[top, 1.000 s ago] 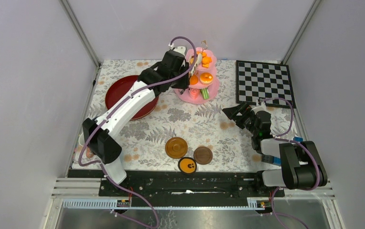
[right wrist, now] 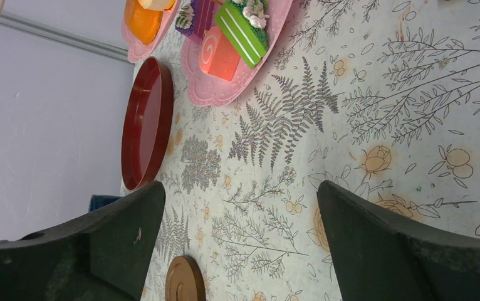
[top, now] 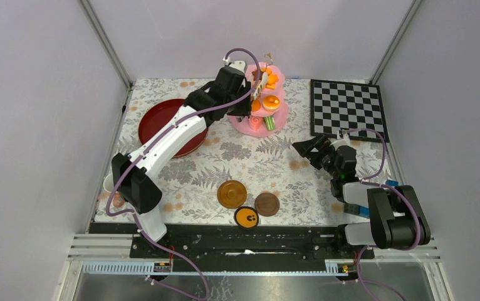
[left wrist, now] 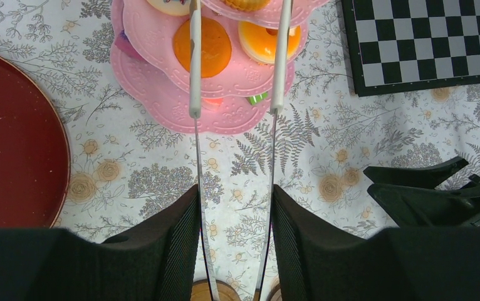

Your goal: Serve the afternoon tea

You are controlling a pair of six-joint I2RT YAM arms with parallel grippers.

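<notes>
A pink tiered stand (top: 245, 126) at the back of the table carries several toy pastries. On its tiers are an orange round pastry (left wrist: 207, 49), a yellow-topped white one (left wrist: 259, 42) and a green cake slice (right wrist: 242, 34). My left gripper is shut on tongs with white tips (left wrist: 195, 69). The two tips stand spread over the stand, with nothing seen clasped between them; whether they touch a pastry is unclear. My right gripper stands open and empty over the bare cloth, right of the stand.
Left of the stand lies a round red tray (top: 157, 119); a chequered board (top: 350, 113) lies at the back right. Brown coasters (top: 232, 194) and a bear-faced one (top: 246, 217) sit near the front edge. The cloth's middle is clear.
Over the last second my left arm has shifted very slightly to the right at the stand, tongs included. The right arm, stand and coasters look unmoved.
</notes>
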